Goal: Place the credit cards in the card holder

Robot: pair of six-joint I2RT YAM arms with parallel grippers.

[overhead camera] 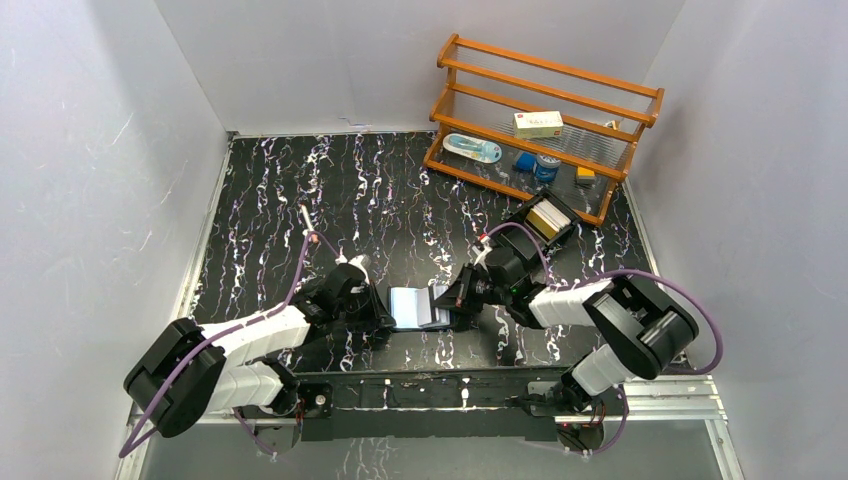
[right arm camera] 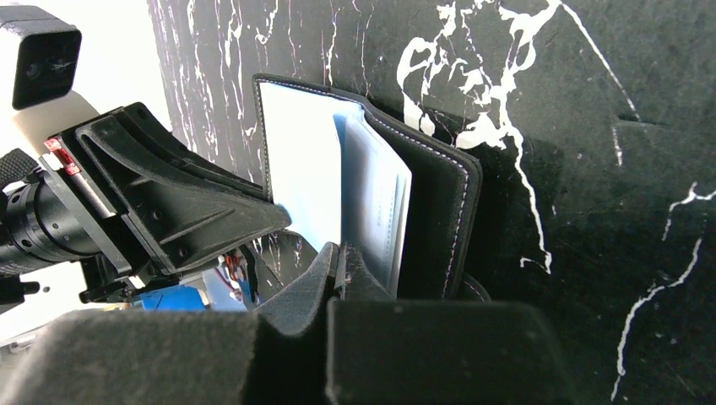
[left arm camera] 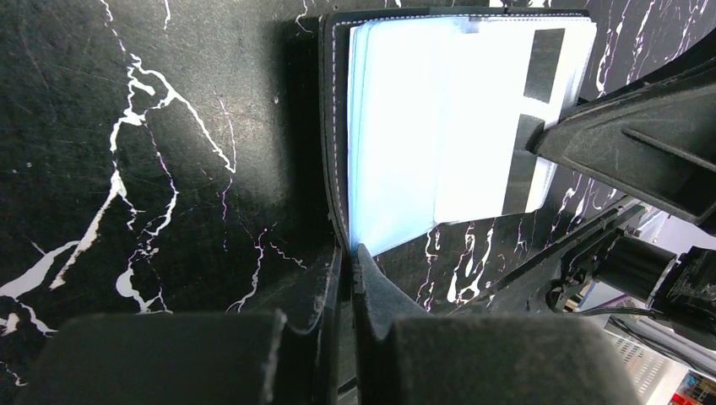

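The card holder [left arm camera: 393, 126], black with white stitching and translucent pale-blue sleeves, lies open on the marble table between my grippers, also in the top view [overhead camera: 408, 308]. My left gripper is shut, its tips at the holder's near left edge against the sleeves; I cannot make out anything between them. My right gripper is shut, its tips at the sleeves on the holder's other side; nothing clear shows between them. Cards in a black case [overhead camera: 548, 218] at the right back look gold and white.
A wooden rack [overhead camera: 540, 160] with a box and small items stands at the back right. A small pale object [overhead camera: 306, 216] lies left of centre. The back left of the table is clear. Walls enclose the sides.
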